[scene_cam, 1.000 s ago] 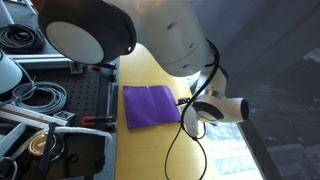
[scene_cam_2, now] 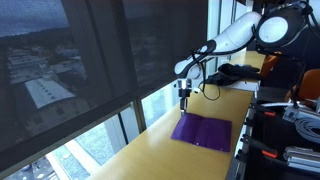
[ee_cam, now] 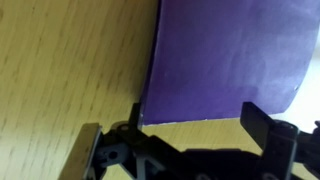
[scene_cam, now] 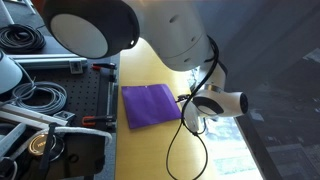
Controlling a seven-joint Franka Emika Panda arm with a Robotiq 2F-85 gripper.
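A flat purple cloth point(scene_cam: 148, 106), roughly square, lies on the wooden table. In exterior view 2 the same cloth point(scene_cam_2: 208, 132) shows a faint line across its middle. My gripper point(scene_cam_2: 183, 106) points down at the cloth's window-side edge. Seen from the wrist, the gripper is open, its dark fingers point(ee_cam: 132, 135) wide apart and one edge of the purple cloth point(ee_cam: 225, 60) running between them. Nothing is gripped. Whether the fingertips touch the cloth or table cannot be told.
Bare wooden table point(scene_cam_2: 140, 155) lies around the cloth, widest toward the front left in exterior view 2. A large window with a dark blind point(scene_cam_2: 75, 60) runs along one side. Opposite stands a dark cart point(scene_cam: 85, 100) with coiled cables point(scene_cam: 40, 97) and tools.
Over the last second the arm has shifted slightly in exterior view 1, its upper part a little toward the top of the picture. The cloth has not moved.
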